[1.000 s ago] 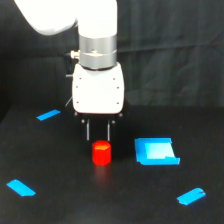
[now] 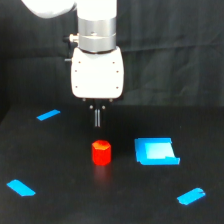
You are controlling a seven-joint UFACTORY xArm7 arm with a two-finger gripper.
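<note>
A small bright red object stands on the dark table near the middle of the camera view. My white gripper hangs over or slightly behind it, pointing down. Its two thin dark fingers are drawn together, and nothing shows between them. A dark gap separates the fingertips from the top of the red object, so the two look apart. How far the gripper is from it in depth is hard to judge.
Right of the red object lies a blue open tray or box. Flat blue strips lie at the left back, the left front and the right front. Bare dark table fills the front middle.
The fingers were spread over the red object before; now they are together and higher up in the view. The red object looks unmoved, as do the blue things.
</note>
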